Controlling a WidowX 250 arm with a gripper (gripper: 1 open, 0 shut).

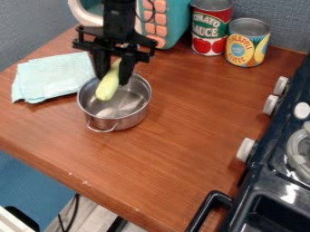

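Note:
My black gripper (114, 62) hangs over a steel pot (119, 112) on the left half of the wooden table, its fingers closed on a pale yellow-green, elongated object, like a toy corn cob (107, 83). That object is tilted upright, its lower end inside the pot's rim.
A folded pale blue cloth (43, 80) lies left of the pot. A turquoise appliance and two cans, tomato sauce (211, 27) and a yellow-labelled one (246, 45), stand at the back. A black stove (276, 181) fills the right. The table's centre is clear.

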